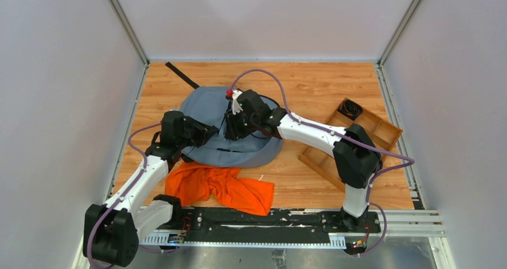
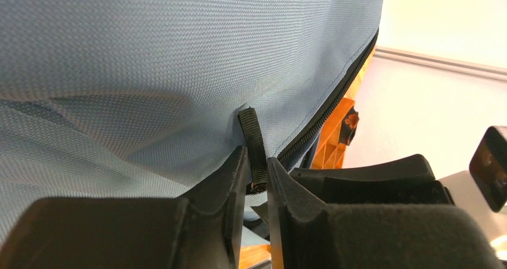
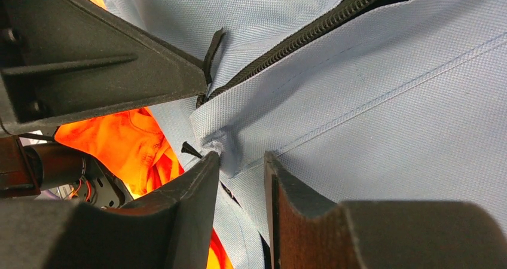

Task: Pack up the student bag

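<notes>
A grey-blue backpack lies flat in the middle of the table, both grippers over it. In the left wrist view my left gripper has its fingertips around a black zipper pull; whether it grips it is unclear. The black zipper runs beside it. My right gripper is part open in the right wrist view, fingertips at a fold of the fabric below the zipper, close to the left gripper's finger. An orange cloth lies in front of the bag.
A wooden compartment box with a coiled black cable stands on the right, partly under the right arm. A black strap sticks out behind the bag. The back right of the table is clear.
</notes>
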